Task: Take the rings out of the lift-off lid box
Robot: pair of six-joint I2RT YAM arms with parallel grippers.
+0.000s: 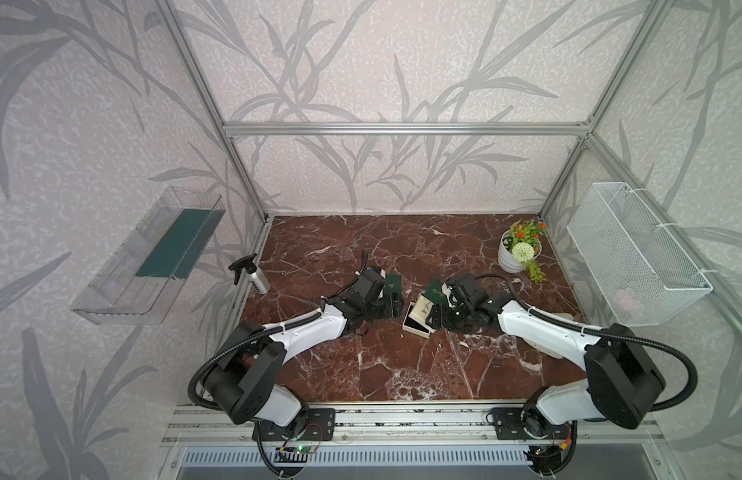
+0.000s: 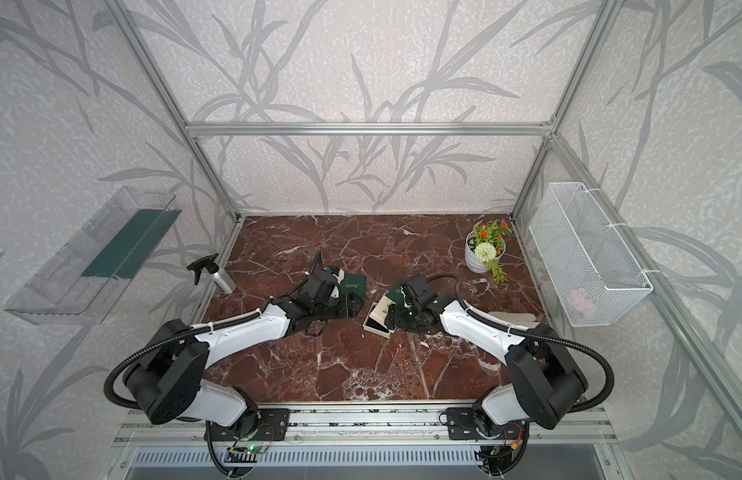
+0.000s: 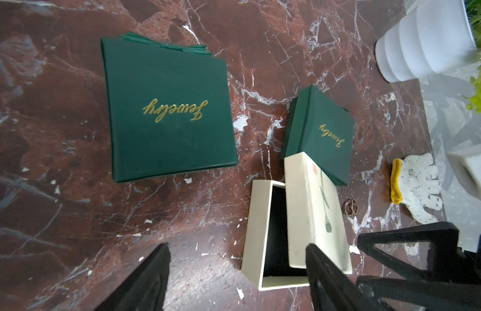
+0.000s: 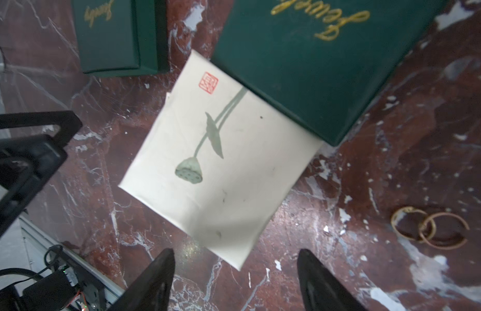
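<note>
The cream box [image 3: 258, 228] stands on the marble table, its dark inside partly uncovered. Its lid [image 3: 323, 217], printed with a lotus pod, lies askew over the box's right side and against a green jewelry box [image 4: 323, 57]. No ring shows in the uncovered part; the rest is hidden by the lid. Two overlapping rings, a near one [image 4: 406, 223] and a thinner one [image 4: 442, 231], lie on bare marble beside the box. Left of the box, my left gripper is open and empty. My right gripper is open by the lid's edge, nothing between its fingers.
Another green jewelry box [image 3: 170, 108] lies behind the left gripper. A white plant pot [image 1: 511, 254] stands at the back right, and a spray bottle [image 1: 259, 278] at the left. A white glove [image 3: 419, 186] lies to the right. The back of the table is clear except for the plant pot at the right.
</note>
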